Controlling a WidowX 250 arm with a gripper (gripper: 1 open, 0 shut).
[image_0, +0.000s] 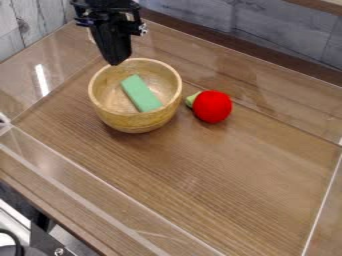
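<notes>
My black gripper (128, 52) is shut above the back-left rim of a wooden bowl (112, 121) at the upper middle of the table (201, 195), nothing seen between its fingers. A light green block (142, 93) lies inside the bowl. A red tomato-like object (211, 106) with a pale green part at its left side lies just right of the bowl.
The front and right of the wooden table are clear. The table's left edge shows at the lower left, with dark space and a cable beyond it.
</notes>
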